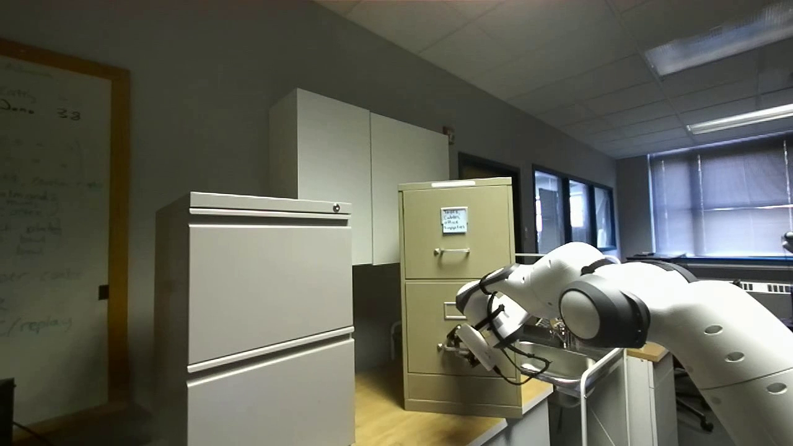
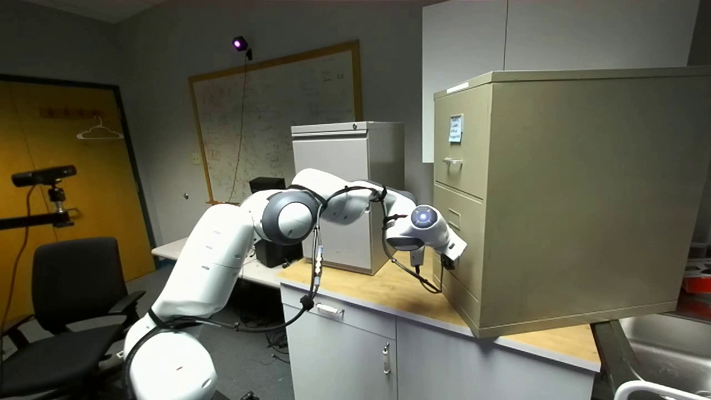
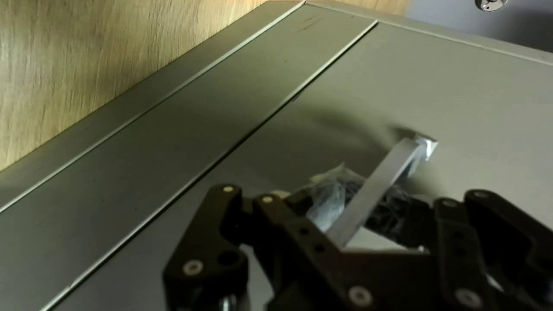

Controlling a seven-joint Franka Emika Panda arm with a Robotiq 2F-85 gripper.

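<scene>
A tan filing cabinet with two drawers stands on the wooden counter, both drawers closed. My gripper is at the lower drawer's handle, close to the drawer front. In the wrist view the pale metal handle runs across the fingertips of my shut gripper. Clear film and dark mesh cover these fingertips, one pad showing on each side of the bar. Whether the bar is clamped between the pads or lies across them, I cannot tell. The handle's near end is hidden by the gripper body.
A grey filing cabinet stands to the left in the first exterior view. Beside the tan cabinet is a metal sink. Bare wooden counter lies in front of the drawers.
</scene>
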